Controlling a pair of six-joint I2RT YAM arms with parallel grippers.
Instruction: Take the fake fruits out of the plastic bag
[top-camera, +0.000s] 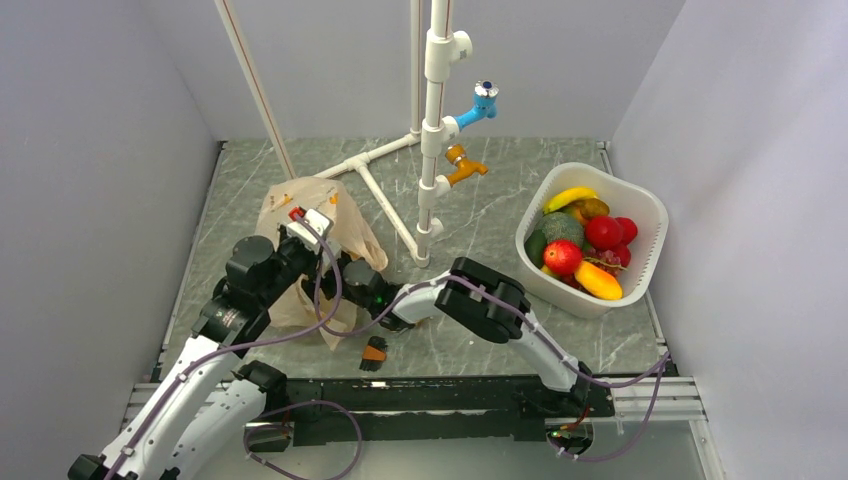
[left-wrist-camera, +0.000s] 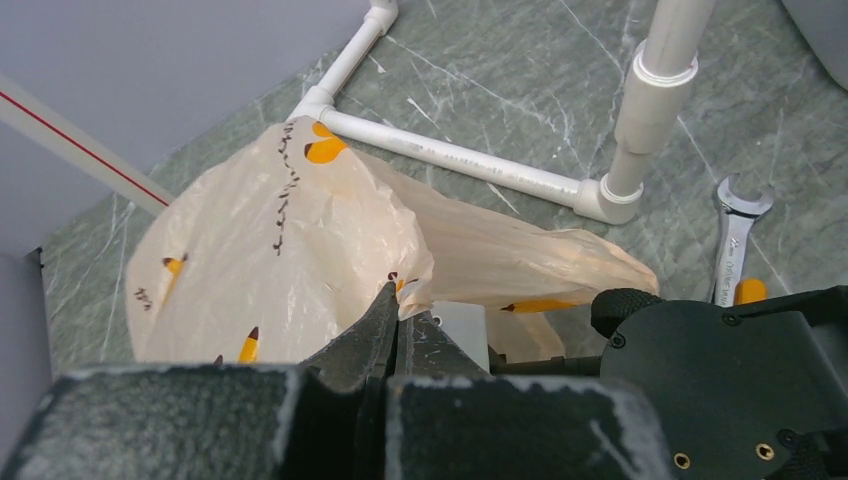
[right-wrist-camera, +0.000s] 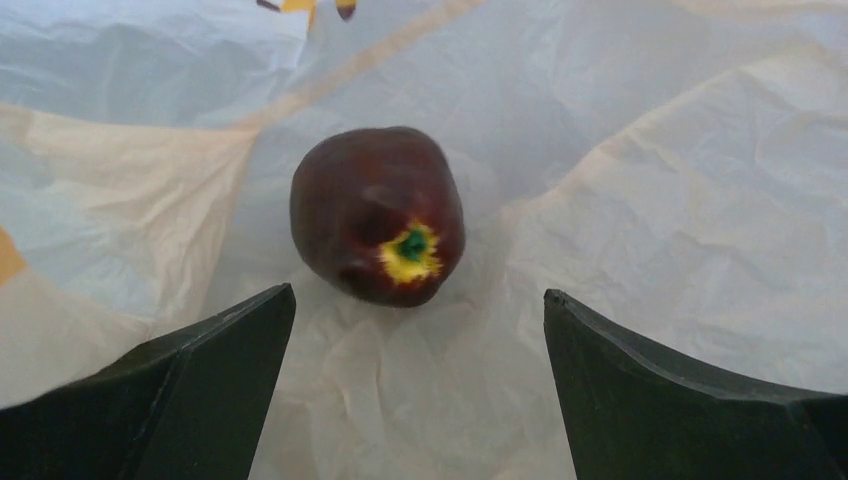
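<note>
The crumpled beige plastic bag (top-camera: 338, 225) (left-wrist-camera: 240, 240) lies at the left of the counter, largely under both arms. My left gripper is shut at the bag's edge, where thin plastic meets its fingertips. My right gripper is open inside the bag, its fingers either side and just short of a dark purple-brown fruit (right-wrist-camera: 370, 210) with a yellow and green top, lying on the plastic. In the top view both grippers are mostly hidden by the arms.
A white basket (top-camera: 642, 265) full of fake fruit stands on the right. White pipes (top-camera: 432, 100) with two taps rise behind the bag. A wrench (left-wrist-camera: 732, 235) and an orange-black tool (top-camera: 374, 355) lie on the counter.
</note>
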